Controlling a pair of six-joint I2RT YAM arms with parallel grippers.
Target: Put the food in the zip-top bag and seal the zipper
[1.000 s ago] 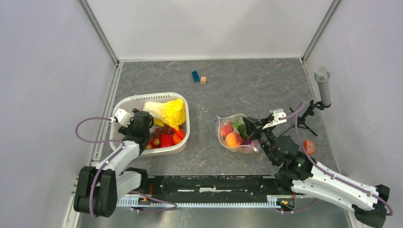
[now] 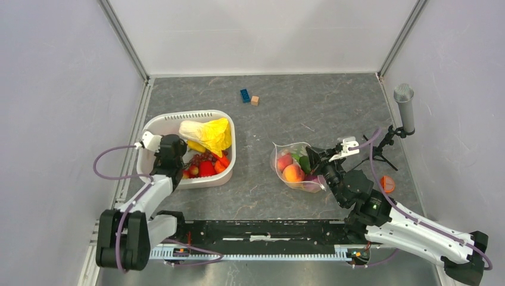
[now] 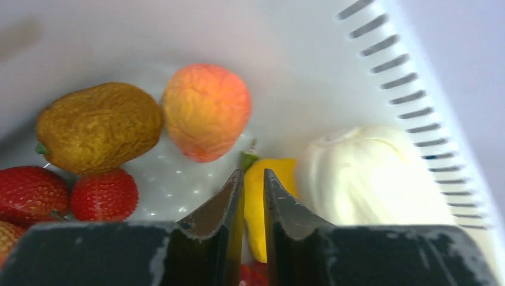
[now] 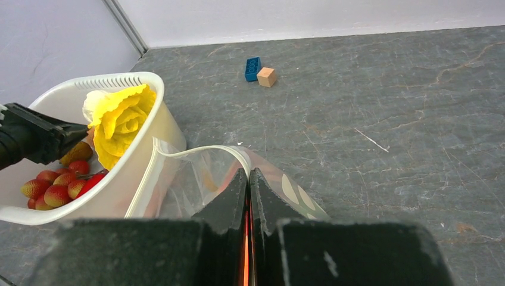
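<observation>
My left gripper is inside the white bin [image 2: 186,183], its fingers nearly together in front of a yellow pepper [image 3: 277,173]; whether they touch it is unclear. Around it are a peach [image 3: 205,110], brown fruit [image 3: 98,128], strawberries [image 3: 104,196] and, in the top view, yellow leafy food [image 2: 217,134]. My right gripper is shut at the rim of the clear zip top bag [image 4: 184,185], which stands open holding peaches [image 2: 293,173], green food and purple food.
A blue brick [image 2: 244,95] and wooden cube [image 2: 255,100] lie at the back. A microphone stand [image 2: 387,143] and orange round object [image 2: 387,184] are at the right. The middle behind the bag is clear.
The bin sits slightly farther back than a second ago. The right arm and bag have not visibly moved.
</observation>
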